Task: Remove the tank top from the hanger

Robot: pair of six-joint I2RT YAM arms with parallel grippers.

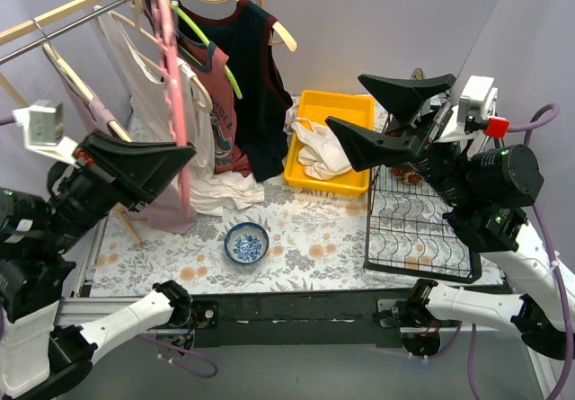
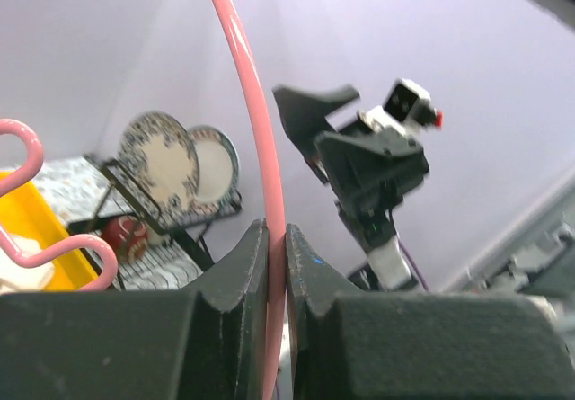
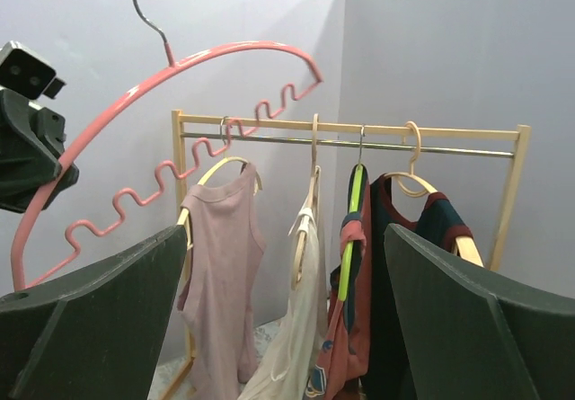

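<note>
Gripped by my left gripper, the pink hanger is bare, with no garment on it. In the top view it reaches from the rack down past the left fingertips, on the left side. The right gripper stands wide open and empty at the upper right, well apart from the hanger. A crumpled whitish cloth, perhaps the tank top, lies in the yellow basket; its shape is too folded to make out.
Several garments hang on the wooden rack at the left, including a pink top and a dark vest. On the table are a blue-patterned bowl and a wire dish rack.
</note>
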